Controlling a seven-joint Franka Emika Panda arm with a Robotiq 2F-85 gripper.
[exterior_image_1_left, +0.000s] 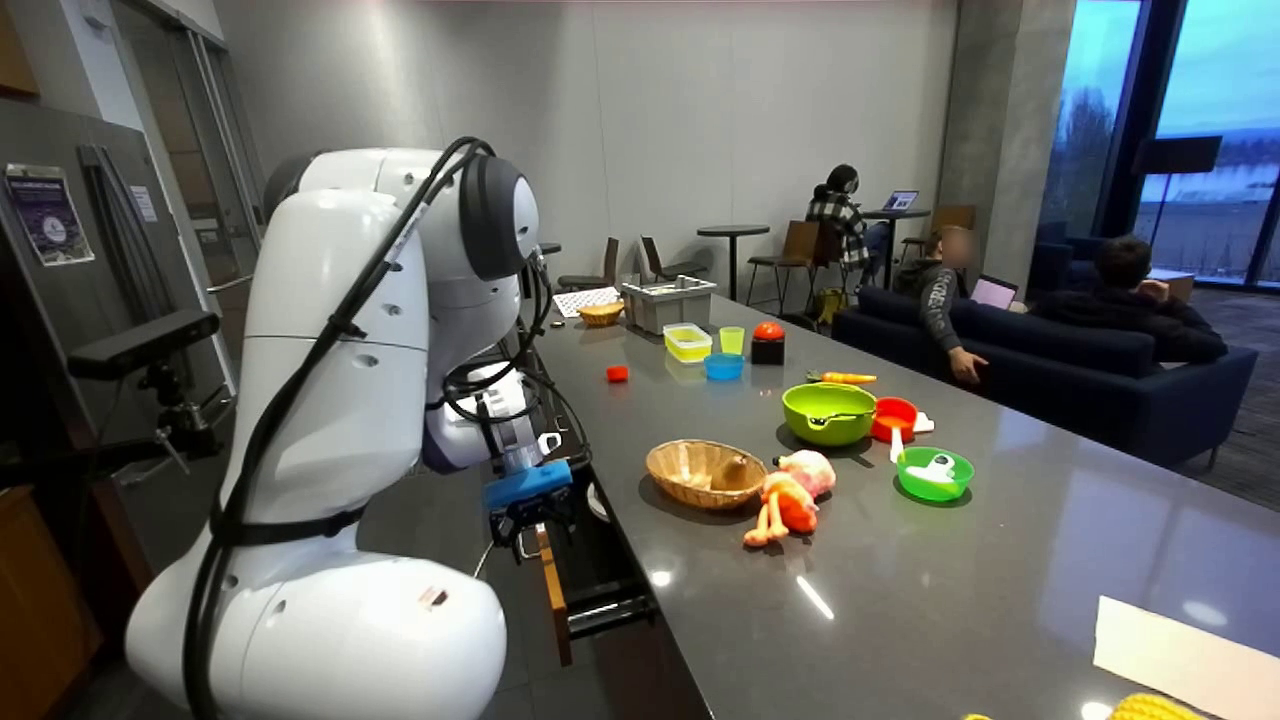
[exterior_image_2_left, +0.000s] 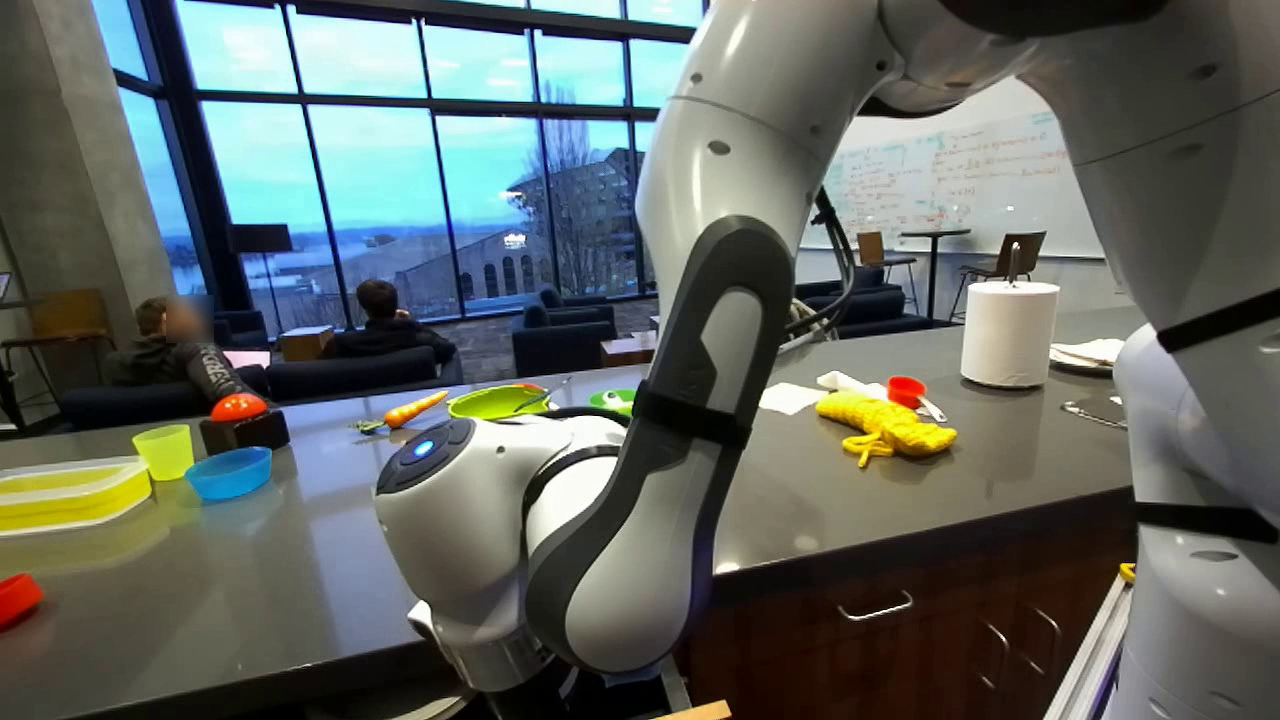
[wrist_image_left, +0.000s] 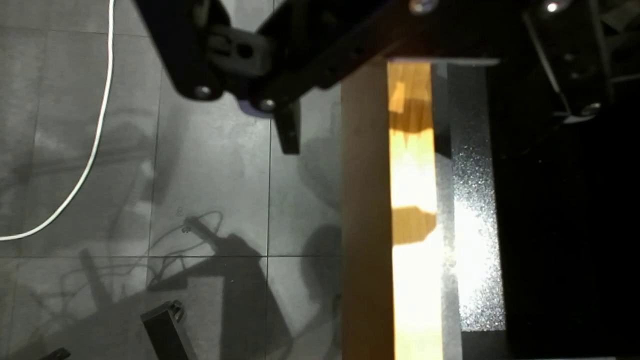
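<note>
An open drawer (exterior_image_1_left: 554, 594) juts out from under the counter's edge in exterior view 1, with a metal handle on its outer face. My gripper (exterior_image_1_left: 525, 540) is low over the drawer's front panel, close to the handle. In the wrist view the wooden top edge of the drawer front (wrist_image_left: 414, 180) runs down the middle. There my gripper stands open, one finger (wrist_image_left: 289, 132) on the floor side of the panel and the other on the dark interior side. No object shows held; whether the fingers touch the panel I cannot tell.
On the counter (exterior_image_1_left: 744, 624) are a wicker basket (exterior_image_1_left: 690, 480), a pink-orange plush toy (exterior_image_1_left: 786, 510), a lime bowl (exterior_image_1_left: 828, 420) and a green bowl (exterior_image_1_left: 936, 480). A grey bin (exterior_image_1_left: 666, 306) stands at the far end. A white cable (wrist_image_left: 99, 132) lies across the floor.
</note>
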